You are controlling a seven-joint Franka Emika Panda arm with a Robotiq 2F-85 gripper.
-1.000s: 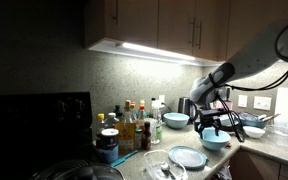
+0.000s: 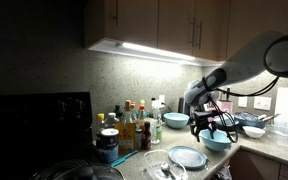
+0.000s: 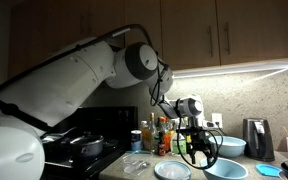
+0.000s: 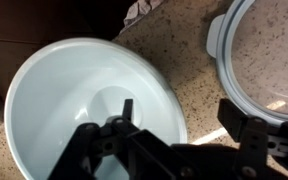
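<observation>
A pale blue bowl (image 2: 218,142) sits near the counter's front edge. From the wrist camera I look down into the bowl (image 4: 69,90), which seems empty. My gripper is open, its two fingers on either side of the bowl's right rim as seen from above; how far down they reach, or whether they touch it, I cannot tell. Beside the bowl lies a round, shallow dish (image 2: 188,157), seen in the wrist view as a clear dish (image 4: 269,60) with a pale rim and a tab.
A clear container (image 2: 156,163) stands left of the dish, with bottles (image 2: 141,132) behind. Another blue bowl (image 2: 176,120) is at the back, a white bowl (image 2: 253,131) to the right. The stove (image 3: 84,148) holds a pot.
My gripper has shifted slightly left and lower, toward the bowl's dish-side rim. The bowl and dish look unmoved.
</observation>
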